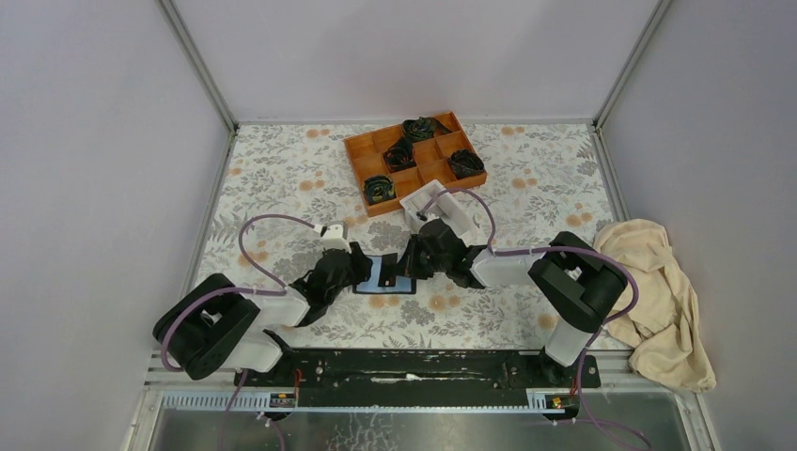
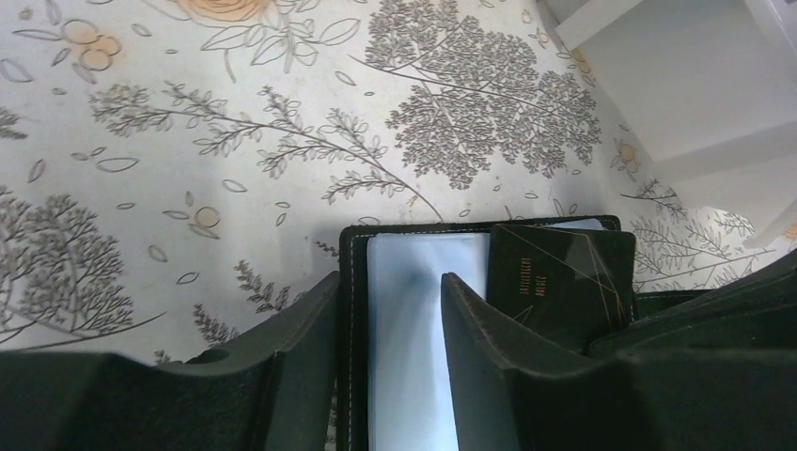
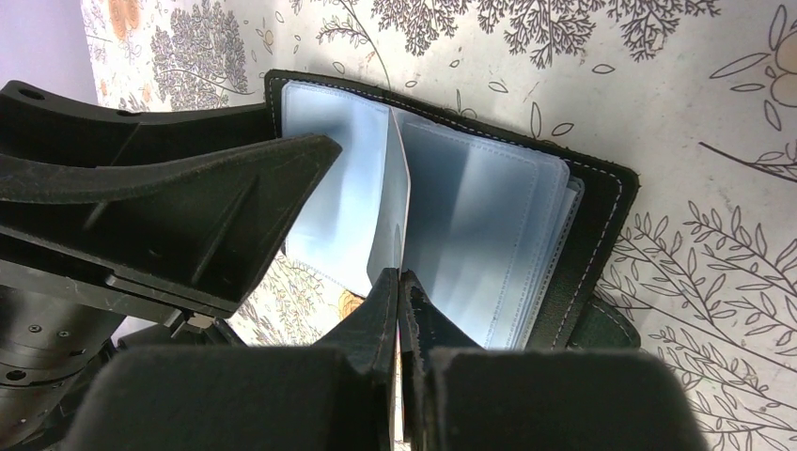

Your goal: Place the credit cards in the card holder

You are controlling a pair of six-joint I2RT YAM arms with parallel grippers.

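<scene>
The card holder (image 1: 365, 283) lies open near the front of the table, with black borders and pale blue pockets (image 3: 470, 207). A thin black card stands tilted over its middle; it appears nearly edge-on in the right wrist view. My right gripper is shut on this card by its near end. Open over the holder's left border is my left gripper, one fingertip on each side of that dark edge, nothing gripped between them. Whether the card's lower edge is inside a pocket cannot be told.
Behind the holder stand a white box (image 1: 442, 209) and a wooden compartment tray (image 1: 425, 174) with several dark coiled items. A beige cloth (image 1: 658, 301) lies at the far right. The left gripper's dark finger (image 3: 235, 193) is close beside the card.
</scene>
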